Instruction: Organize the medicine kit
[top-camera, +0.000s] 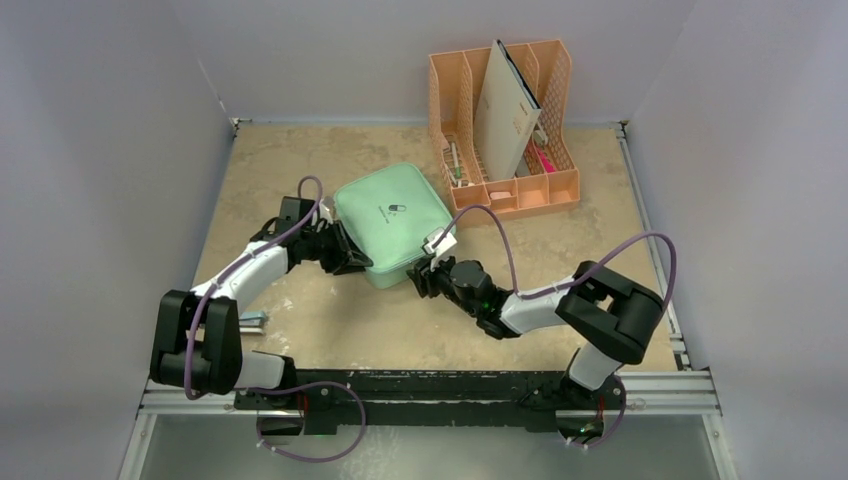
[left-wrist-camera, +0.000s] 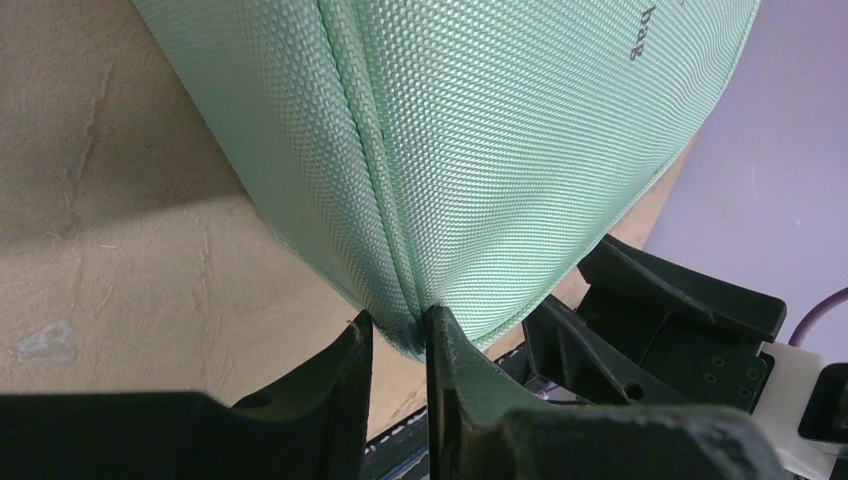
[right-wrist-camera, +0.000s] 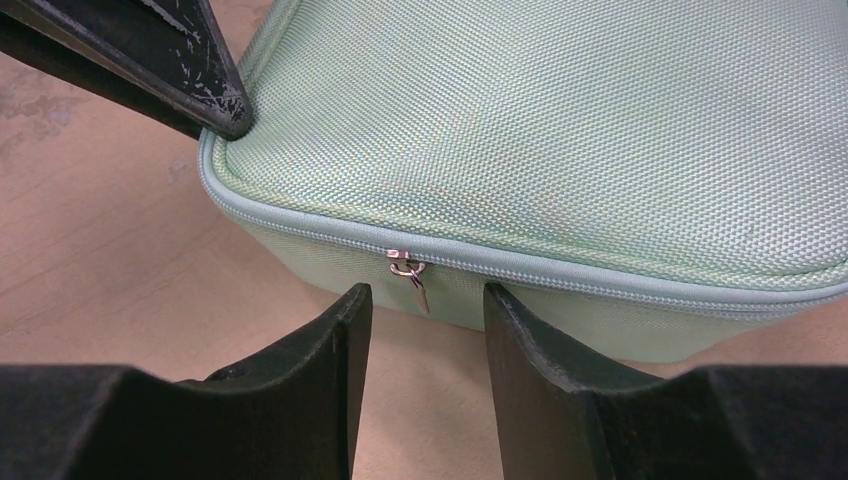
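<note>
The mint-green medicine kit (top-camera: 400, 215) lies tilted on the table, a pill emblem on its lid. My left gripper is shut on the kit's near left corner, the fabric pinched between its fingers. In the right wrist view, the zipper pull (right-wrist-camera: 410, 275) hangs from the blue-grey zipper (right-wrist-camera: 560, 275) along the kit's front. My right gripper stands open, one finger on either side of the pull and neither touching it. What the closed lid covers is hidden.
A peach-coloured organizer (top-camera: 532, 205) stands behind and to the right, holding a tall white folder (top-camera: 508, 115) and small items. Some flat items (top-camera: 252, 322) lie at the left beside the left arm. Bare table (top-camera: 390, 335) is in front of the kit.
</note>
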